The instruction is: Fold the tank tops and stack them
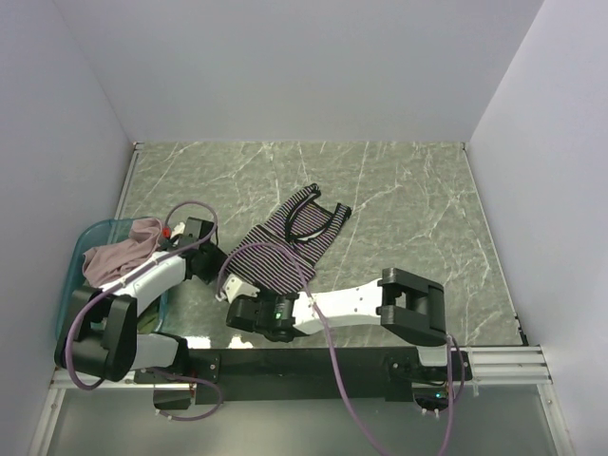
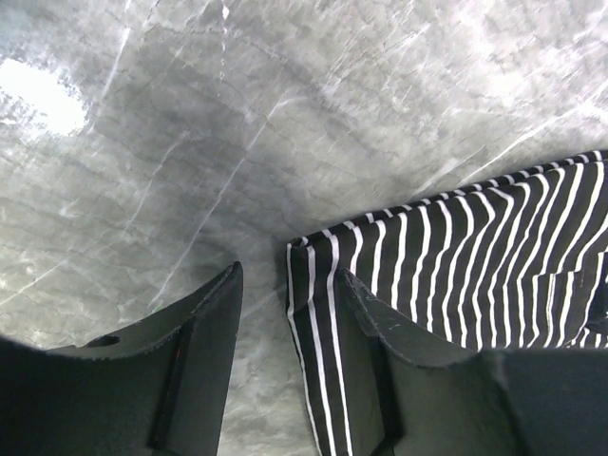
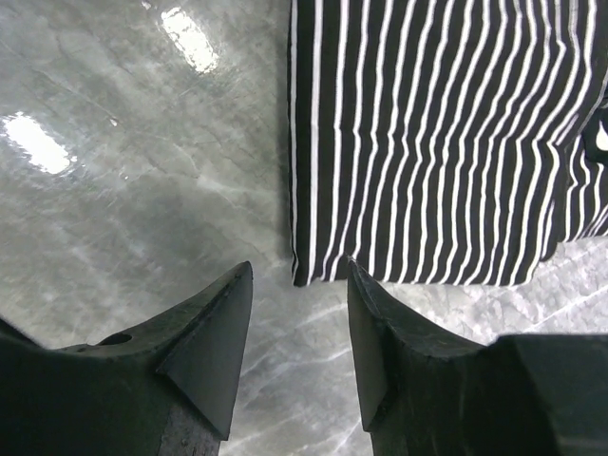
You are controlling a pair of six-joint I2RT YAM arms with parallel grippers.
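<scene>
A black-and-white striped tank top (image 1: 269, 256) lies on the table at centre-left, its lower part folded over and its straps (image 1: 328, 221) pointing up and right. At its left corner my left gripper stands open, the folded corner of cloth lying between and just beyond the fingertips. By the lower corner my right gripper is also open, with the hem corner showing between its tips, not pinched. In the top view both grippers' tips are partly hidden by their wrists and the purple cables.
A teal basket (image 1: 70, 271) stands at the left edge with a pink garment (image 1: 123, 251) and some green cloth in it. The marble table (image 1: 408, 218) is bare to the right and behind the tank top.
</scene>
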